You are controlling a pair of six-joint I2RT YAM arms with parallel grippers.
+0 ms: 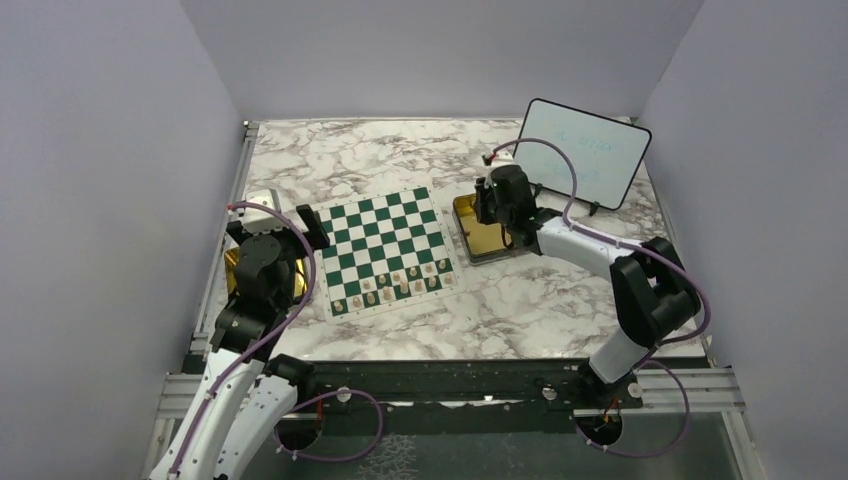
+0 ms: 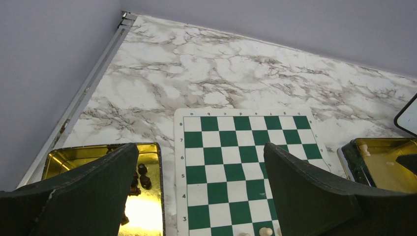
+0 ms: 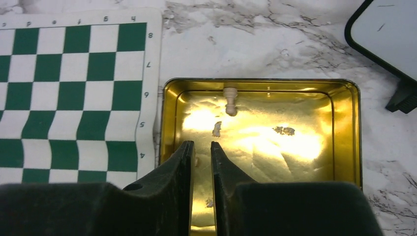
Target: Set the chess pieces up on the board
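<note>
My right gripper hangs over the gold tray right of the board, fingers only slightly apart with nothing seen held; a light wooden piece [image 3: 230, 101] lies near that tray's back wall. The green-and-white chessboard [image 1: 382, 230] has light pieces [image 1: 404, 288] on its front rows; its back rows are empty. My left gripper stands open above the left side, by a gold tray [image 2: 105, 151] of dark pieces [image 2: 145, 181].
A whiteboard [image 1: 580, 155] on small stands is at the back right, just beyond the right tray. The marble table is clear behind the board and at the front right.
</note>
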